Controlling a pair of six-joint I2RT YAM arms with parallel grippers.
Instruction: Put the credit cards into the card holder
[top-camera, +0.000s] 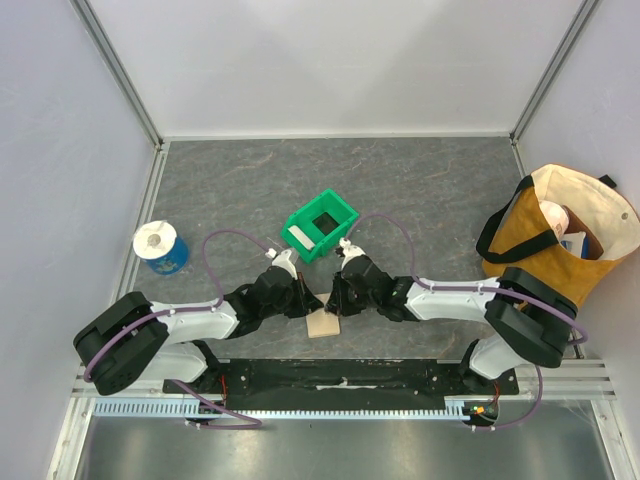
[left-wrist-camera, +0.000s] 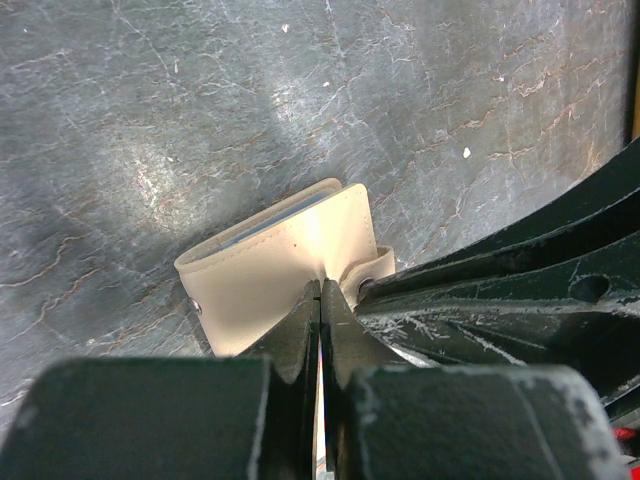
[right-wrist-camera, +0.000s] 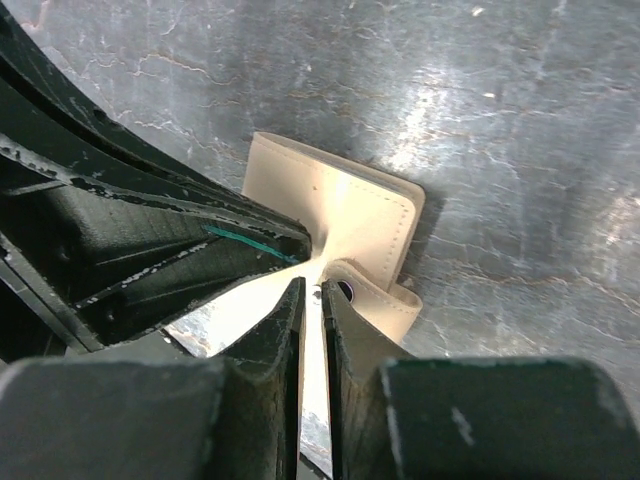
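A cream card holder (top-camera: 322, 322) lies flat on the stone table between my grippers, its snap flap at one side; a blue edge shows inside its slot in the left wrist view. My left gripper is shut over the holder, nothing clearly visible between its fingers. My right gripper is at the flap by the snap, its fingertips close together; whether it grips anything cannot be told.
A green basket (top-camera: 340, 210) with light and dark items stands behind the grippers. A yellow bag (top-camera: 560, 260) is at the right, a blue-and-white roll (top-camera: 164, 253) at the left. The back of the table is clear.
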